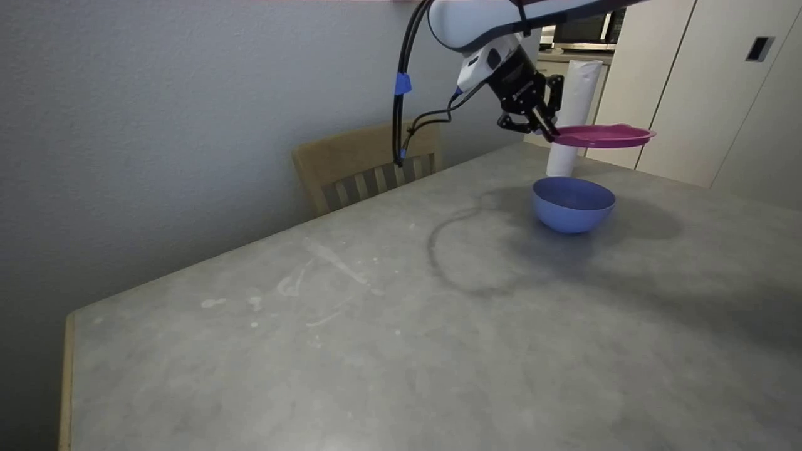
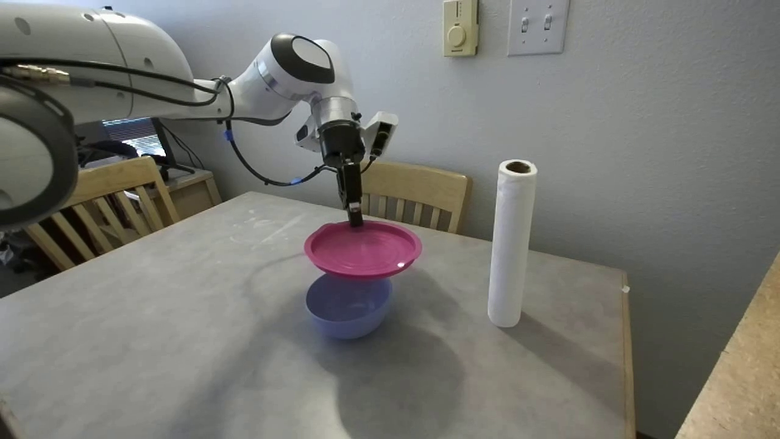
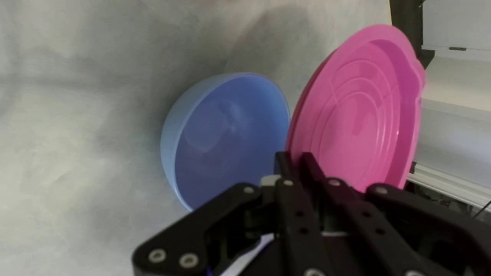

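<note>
My gripper is shut on the near edge of a round pink lid (image 3: 356,110). In the second exterior view the lid (image 2: 363,249) hangs roughly level from the fingertips, clear of the table. Below it a blue bowl (image 2: 347,307) stands upright on the table, apart from the lid. Looking down from the wrist, I see the bowl (image 3: 230,133) empty, its lower right side hidden behind my fingers. The first exterior view has the lid (image 1: 603,136) above the bowl (image 1: 572,207) and a little to its right.
A white paper roll (image 2: 512,245) stands upright to the right of the bowl in the second exterior view. Wooden chairs (image 2: 417,191) line the table's edge by the wall. Much of the grey tabletop (image 1: 361,338) is bare.
</note>
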